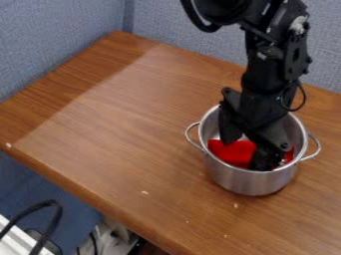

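A steel pot with two loop handles stands at the right of the wooden table. A red object lies inside it. The black gripper reaches down into the pot over the red object, its fingers open and hiding part of it. Whether the fingers touch the object cannot be told.
The left and centre of the table are clear. Blue-grey padded walls stand behind. Black cables and other items lie off the table's lower-left edge.
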